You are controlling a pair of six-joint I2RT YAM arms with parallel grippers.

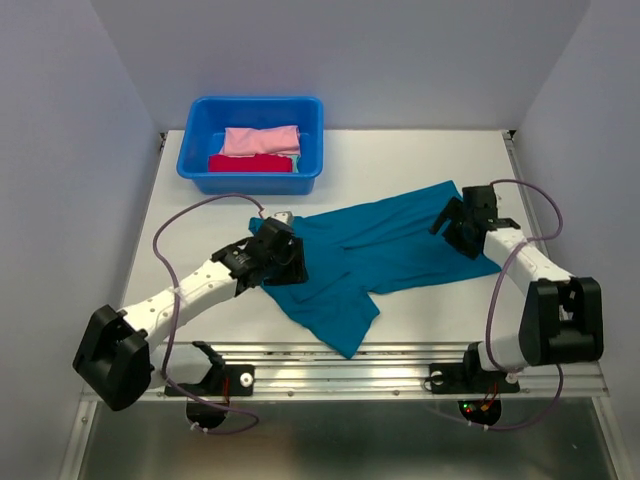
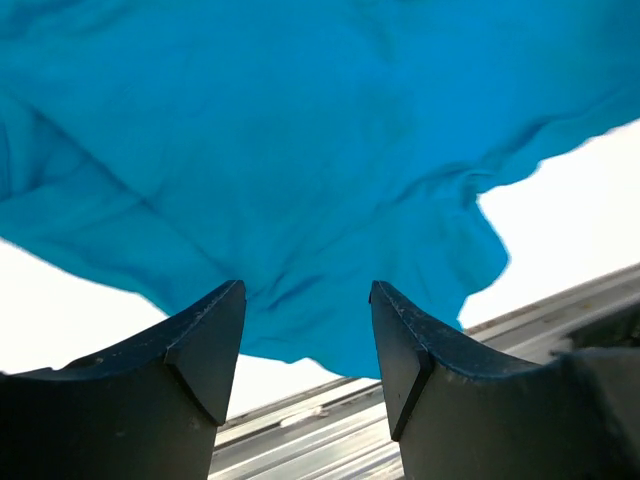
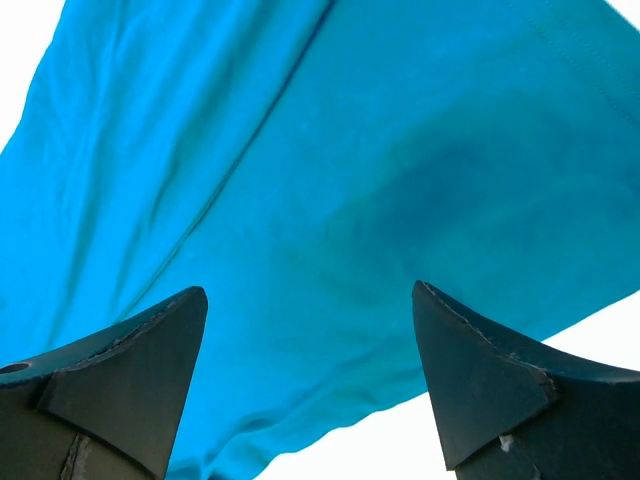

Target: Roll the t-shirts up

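A teal t-shirt [image 1: 400, 240] lies spread on the white table, its upper part folded in a long strip and one sleeve [image 1: 345, 320] reaching toward the front rail. Over its left end hangs my left gripper [image 1: 303, 262], open, with nothing between the fingers; in the left wrist view, cloth [image 2: 300, 150] lies flat below them. At the right end, my right gripper [image 1: 442, 236] is over the shirt. Its fingers [image 3: 130, 390] are apart in the right wrist view, and the cloth [image 3: 330, 250] between them lies flat, not held. The shirt's left end is partly hidden by my arm.
A blue bin [image 1: 195, 140] at the back left holds a pink roll [image 1: 262, 140], a red roll [image 1: 250, 163] and a bit of light green cloth. Bare table [image 1: 400, 155] shows behind the shirt. A metal rail [image 1: 400, 370] runs along the front.
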